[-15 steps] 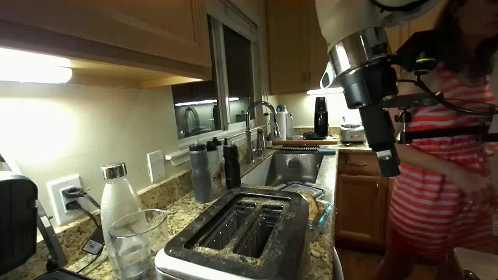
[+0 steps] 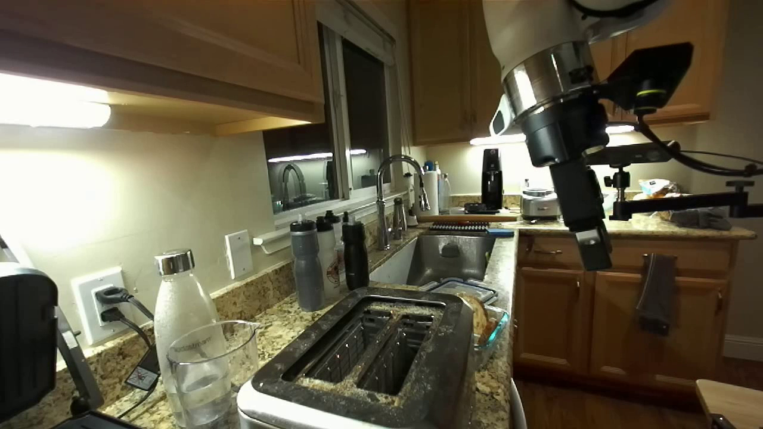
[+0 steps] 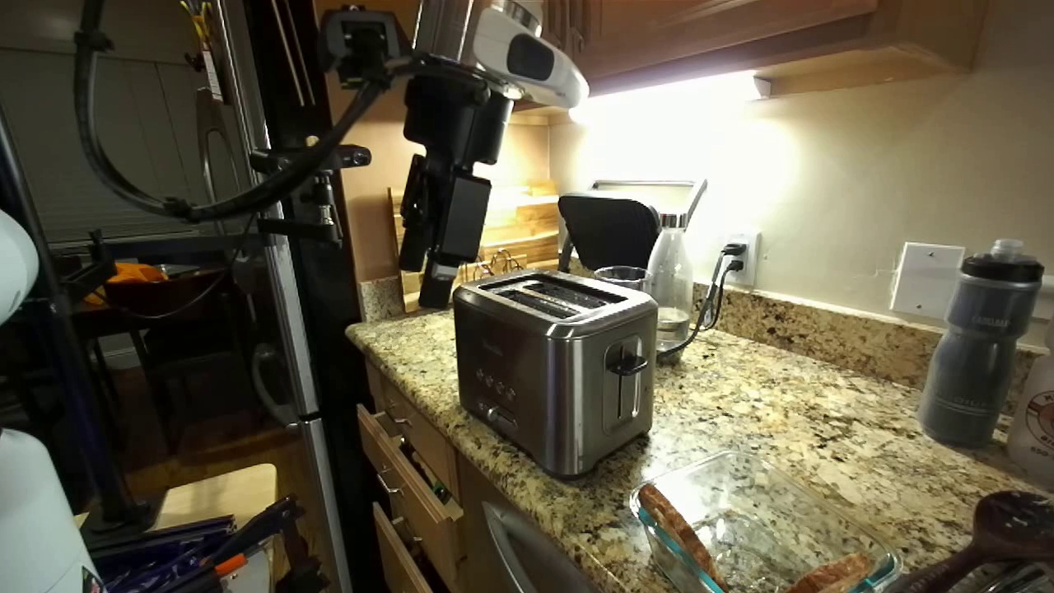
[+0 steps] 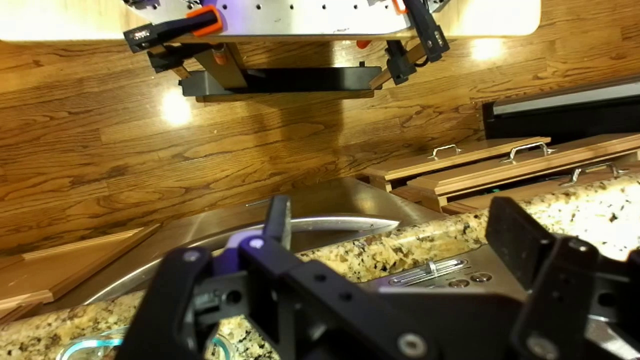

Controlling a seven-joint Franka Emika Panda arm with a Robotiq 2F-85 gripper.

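Note:
My gripper is open in the wrist view, its two fingers spread apart with nothing between them. It hangs high over the counter's front edge, and exterior view 2 has the gripper (image 3: 440, 277) above and to the left of the steel toaster (image 3: 524, 385). From exterior view 1, both toaster slots look empty, and crumbs lie on the black top of the toaster (image 2: 447, 336). Beyond the toaster, a clear glass container (image 3: 802, 497) with a teal edge holds bread pieces (image 3: 682, 529). The container's lower edge is cut off in that view.
A glass bottle (image 2: 185, 307) and a clear pitcher (image 2: 243, 350) stand behind the toaster by the wall. Several drink bottles, including a grey one (image 2: 307, 268), line the backsplash before the sink (image 2: 450, 257). Drawers (image 3: 410, 474) hang open below the counter.
A person in a red striped outfit, standing at the right behind the arm a second ago, is out of view now. The arm and the counter objects look unmoved.

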